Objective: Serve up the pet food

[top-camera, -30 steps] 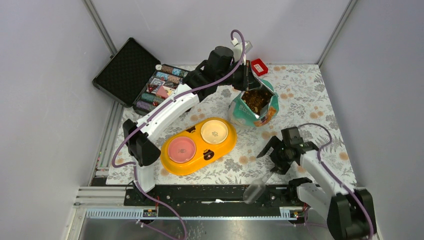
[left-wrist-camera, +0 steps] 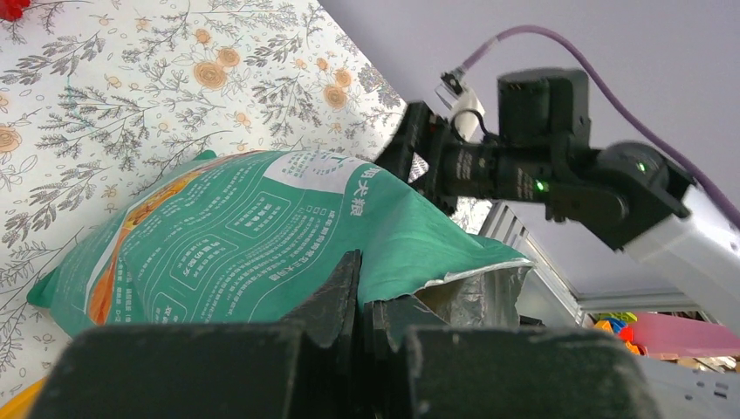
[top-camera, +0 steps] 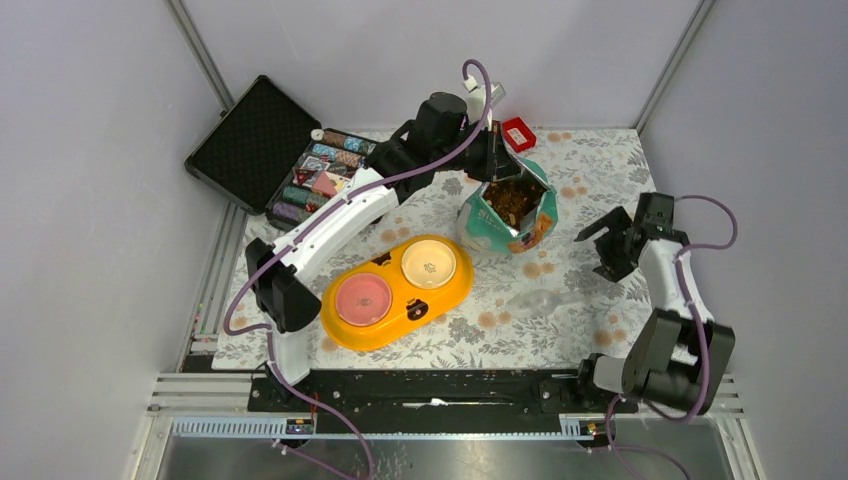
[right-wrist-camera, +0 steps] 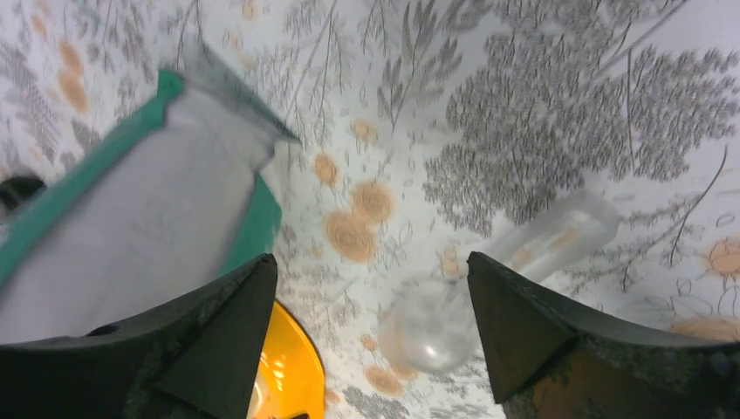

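The green pet food bag stands open at the middle back, full of brown kibble. My left gripper is shut on its upper rim; the left wrist view shows the folded edge between the fingers. A yellow double feeder with a cream bowl and a pink bowl lies front left. A translucent scoop lies below my right gripper, right of the feeder. The right gripper stands open at the table's right side with nothing visible between its fingers.
An open black case with small packets fills the back left. A small red box is behind the bag. The table is clear right of the bag.
My right arm has moved back and rightward from the front edge. The scoop, earlier at the front edge beside that gripper, now lies further onto the table, apart from it.
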